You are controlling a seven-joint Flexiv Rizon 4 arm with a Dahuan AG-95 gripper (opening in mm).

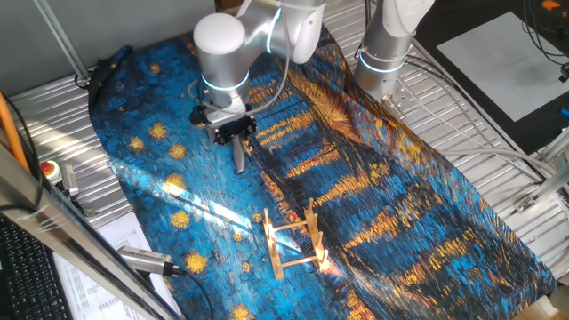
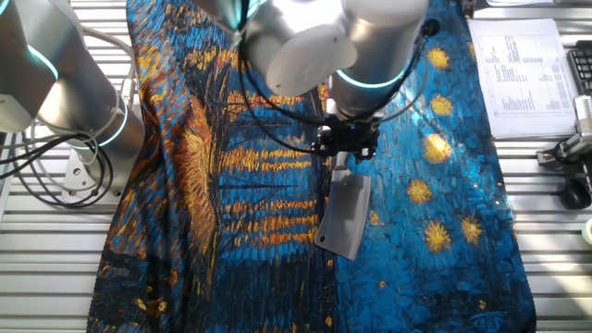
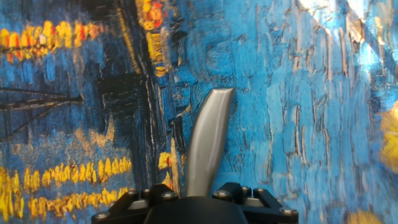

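A broad silver cleaver blade [image 2: 347, 217] juts out from under my gripper [image 2: 348, 153]; its handle end [image 2: 340, 159] runs up between the fingers. From the wrist, the cleaver [image 3: 208, 140] looks narrow and slightly curved, rising from the dark gripper body at the bottom edge. Exterior view 1 shows the same cleaver [image 1: 239, 156] as a thin grey strip below the gripper [image 1: 236, 133]. My gripper appears shut on the handle, though the fingers themselves are hidden. Whether the blade tip touches the cloth I cannot tell.
A small wooden rack [image 1: 294, 240] stands on the painted cloth [image 1: 213, 191], apart from the cleaver. Bare cloth lies between them. My own arm's base [image 1: 380, 76], a metal post [image 1: 67, 209] and a laptop keyboard [image 1: 31, 276] border the area.
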